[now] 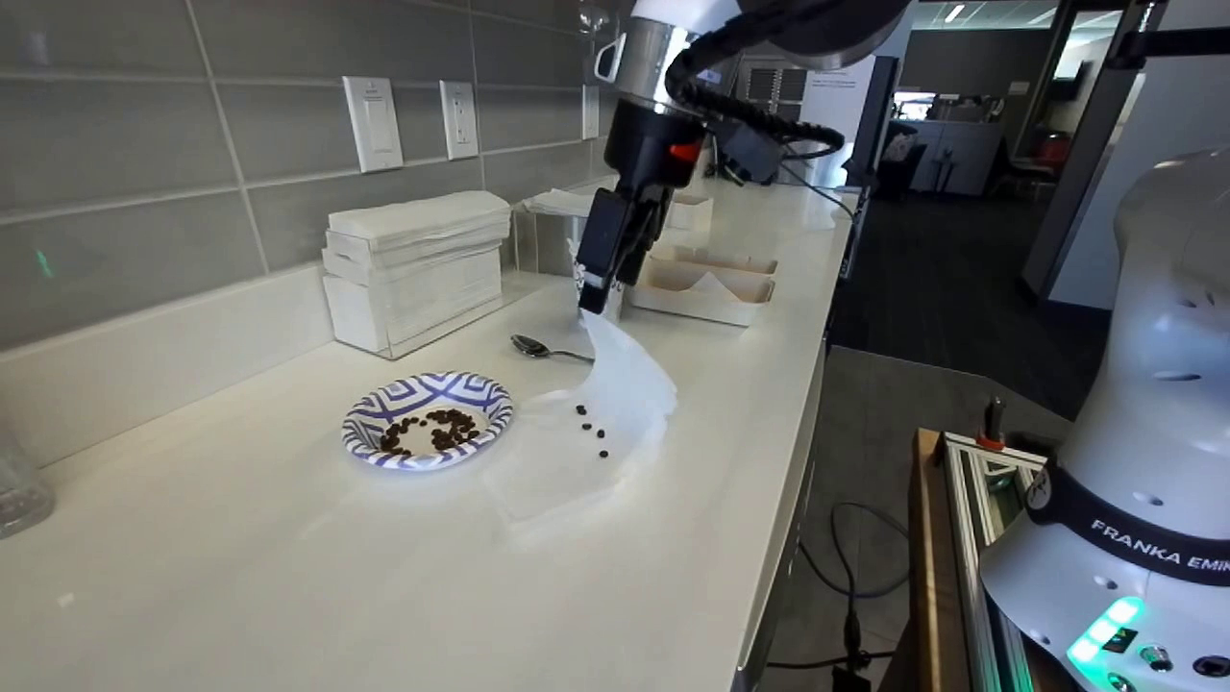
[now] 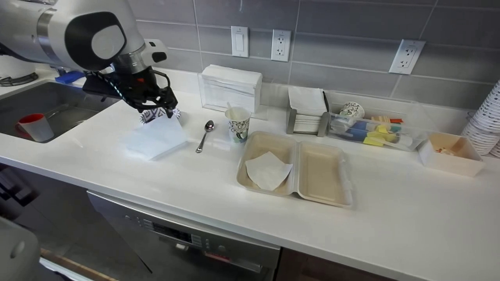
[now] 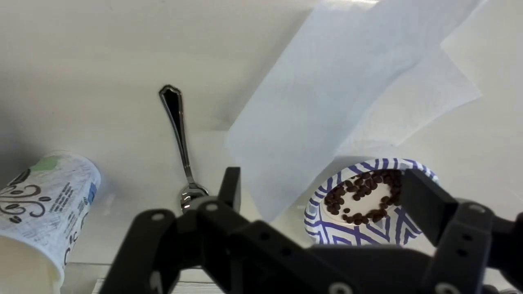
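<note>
A thin white paper sheet (image 1: 628,386) lies partly on the counter, one side curling up toward my gripper (image 1: 602,294). Several dark coffee beans (image 1: 601,433) rest on its flat part. In the wrist view my gripper is open, its fingers (image 3: 230,188) wide apart, with the raised paper (image 3: 314,98) crossing below them. Whether the paper touches a fingertip I cannot tell. Beside the sheet sits a blue-and-white patterned bowl (image 1: 375,444) with a ring of beans inside; one finger hides part of it in the wrist view.
A spoon (image 2: 204,136) and a patterned paper cup (image 2: 239,126) stand near the sheet. Farther along is an open takeout box (image 2: 323,175) holding a napkin (image 2: 268,171). A napkin dispenser (image 1: 415,271) is against the wall. The front counter (image 1: 381,588) is bare.
</note>
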